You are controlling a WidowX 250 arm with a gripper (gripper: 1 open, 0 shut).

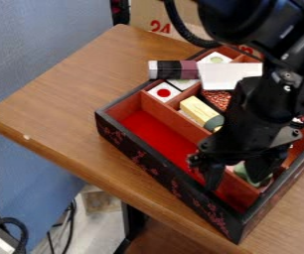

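Observation:
A black lacquered box [131,139] with red compartments sits on the wooden table. Pale yellow blocks [199,112], white tiles with red marks [166,91], a red patterned piece and a white card [228,74] lie in it, and a dark-and-pink packet [172,69] rests at its back edge. My black gripper [231,164] is low over the right front compartment, beside pale pieces that it partly covers. Whether its fingers are open or shut, or hold anything, I cannot tell.
The table [76,94] is clear left of the box. A cardboard box [155,20] stands behind. Cables and a gap lie beyond the table's near left edge.

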